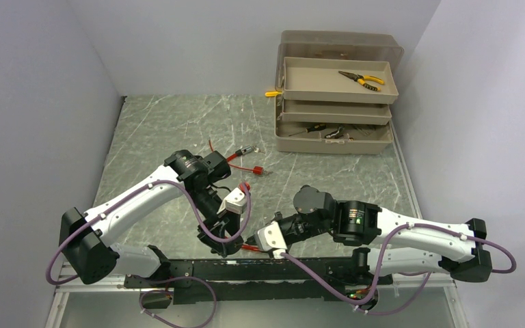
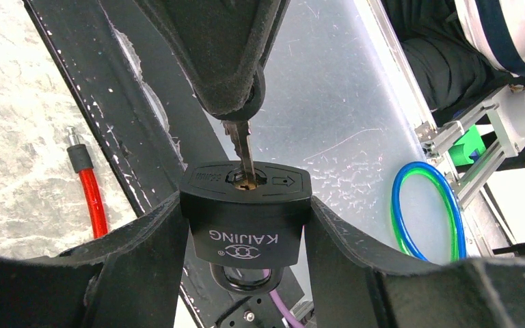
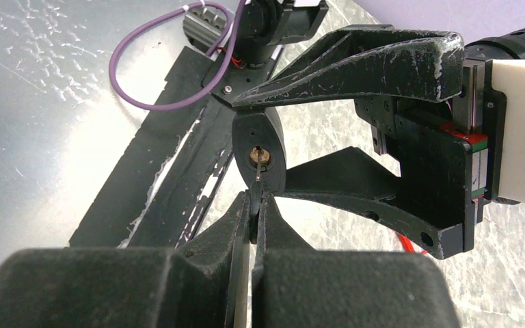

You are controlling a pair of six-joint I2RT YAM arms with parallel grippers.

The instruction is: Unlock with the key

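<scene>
My left gripper is shut on a black KAIJING padlock (image 2: pixel 245 232), its keyhole face upward in the left wrist view. The key (image 2: pixel 245 149) has its blade partly in the keyhole, some toothed metal still showing. My right gripper is shut on the key's black head (image 3: pixel 255 215); in the right wrist view the blade runs to the brass keyhole (image 3: pixel 260 156). In the top view both grippers meet low at the front edge of the worktop, largely hidden by their arms.
A tiered toolbox (image 1: pixel 335 137) with pliers (image 1: pixel 362 80) stands at the back right. Red cable tools (image 1: pixel 258 171) lie on the marble worktop (image 1: pixel 150 123) behind the arms. Another red-handled item (image 2: pixel 92 198) lies beside the dark front edge.
</scene>
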